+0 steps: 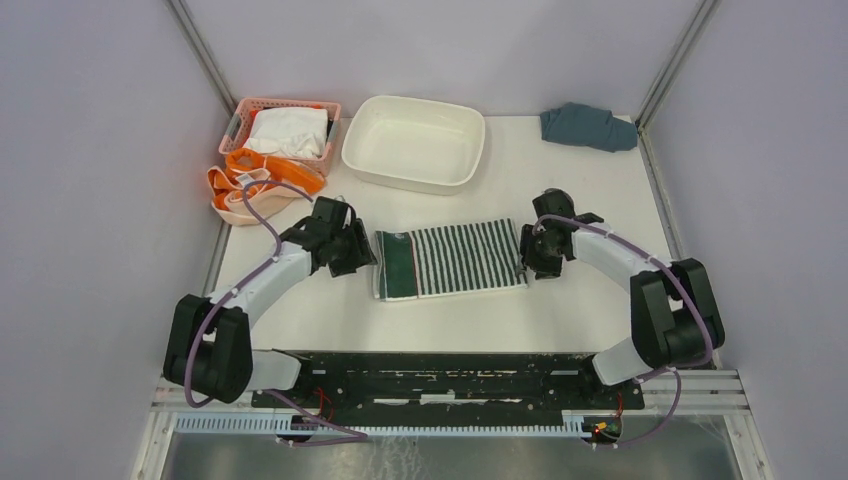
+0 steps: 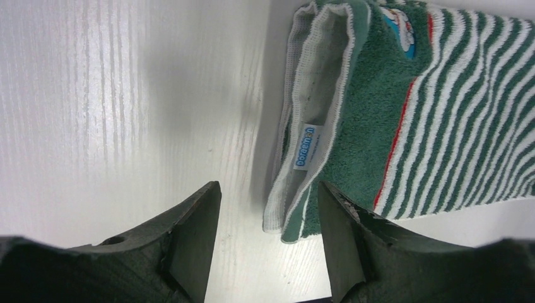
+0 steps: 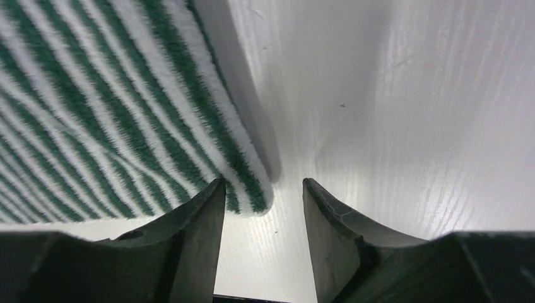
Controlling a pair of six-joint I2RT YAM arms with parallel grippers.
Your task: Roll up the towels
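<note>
A folded towel (image 1: 455,258) lies flat, dark green at its left end and striped green and white across the rest. My left gripper (image 1: 366,255) is over its left edge. In the left wrist view, that gripper's fingers (image 2: 200,208) stand apart, with the loose layered edge and a small label (image 2: 307,146) showing ahead of them. At the towel's right end is my right gripper (image 1: 526,252), its fingers apart too. The right wrist view shows the towel's near right corner (image 3: 257,197) in the gap, one fingertip overlapping the stripes; whether it touches, I cannot tell.
Behind the towel stands an empty white tub (image 1: 415,145). A pink basket (image 1: 275,103) with white cloth is at the back left, orange cloth (image 1: 262,186) in front of it. A folded dark teal towel (image 1: 588,127) lies back right. The table in front is clear.
</note>
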